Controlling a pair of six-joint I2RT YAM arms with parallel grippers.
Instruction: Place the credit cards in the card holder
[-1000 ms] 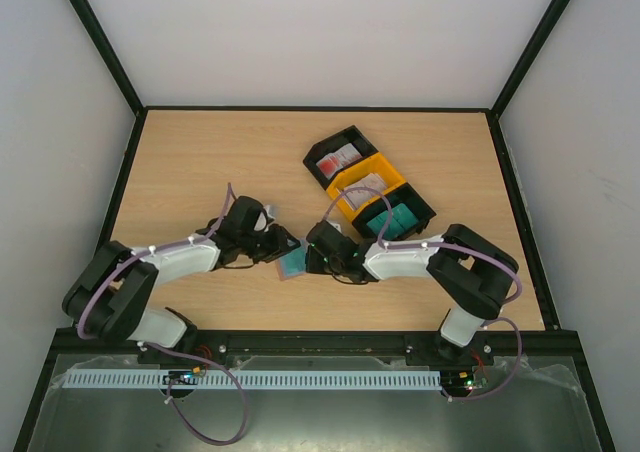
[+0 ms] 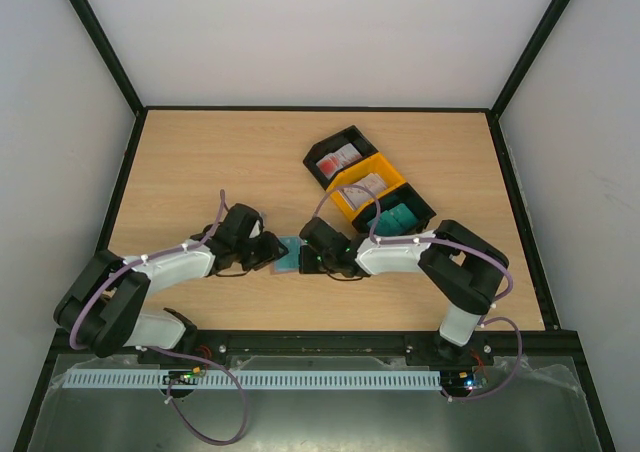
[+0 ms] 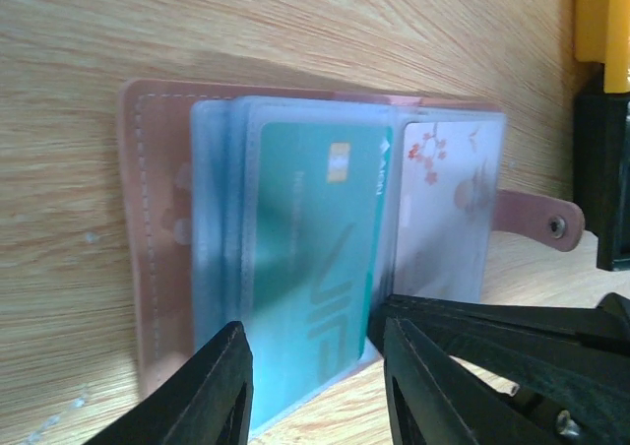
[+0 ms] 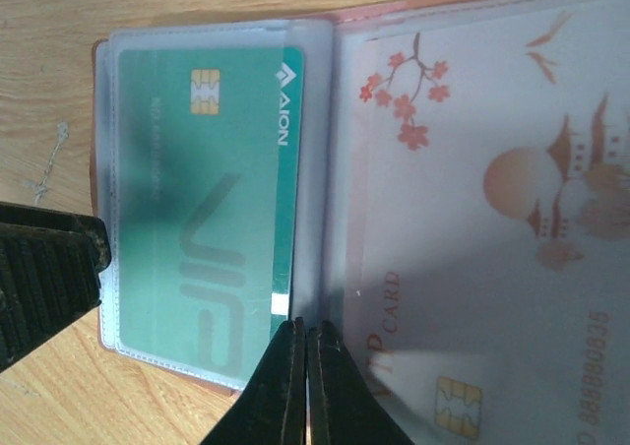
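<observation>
The open card holder lies on the table, with pink covers and clear sleeves. A teal card sits mostly inside a clear pocket; a narrow, brighter strip along its inner edge looks uncovered. Under the facing sleeve is a white VIP card with red blossoms. My left gripper is partly open above the teal card's pocket, nothing between its fingers. Shut and empty, my right gripper has its tips at the card's inner edge, near the fold. Whether the tips touch the card I cannot tell.
Behind the right arm stand a black bin with red and white cards, a yellow bin with pale cards, and a black bin with teal cards. Both grippers are close together over the holder. The table's left rear is clear.
My left gripper has drawn back a little to the left, baring more of the holder from above. The right gripper has shifted slightly left.
</observation>
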